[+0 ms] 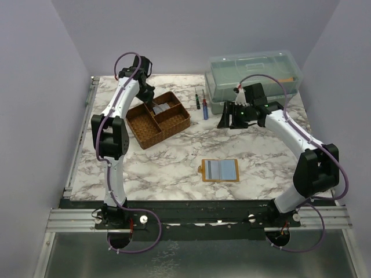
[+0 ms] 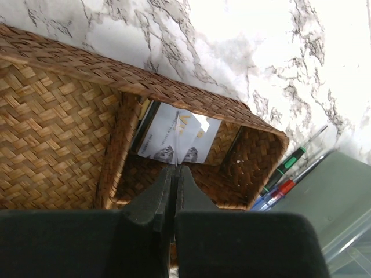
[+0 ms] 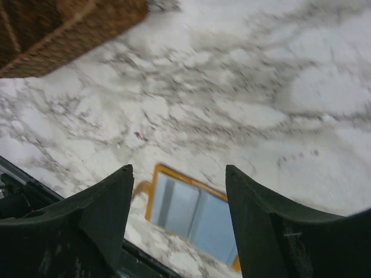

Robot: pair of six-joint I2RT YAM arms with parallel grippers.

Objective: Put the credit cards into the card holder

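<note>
My left gripper is shut over the woven basket's small back compartment. A thin white card (image 2: 177,139) stands nearly edge-on from its fingertips. Beneath it, white cards (image 2: 159,136) with yellow logos lie flat on the compartment floor; how many is unclear. In the top view my left gripper (image 1: 150,99) is at the basket's (image 1: 152,141) back part. The card holder (image 1: 220,178), a tan-edged case with grey-blue pockets, lies open near the table's front. Well behind and above it, my right gripper (image 1: 225,121) is open and empty, its fingers (image 3: 110,200) apart.
The basket's low walls and dividers surround the cards. Two screwdrivers, one green (image 1: 197,102) and one with a blue handle (image 1: 205,111), lie right of it. A large translucent box (image 1: 252,75) stands at back right. Marble around the holder is clear.
</note>
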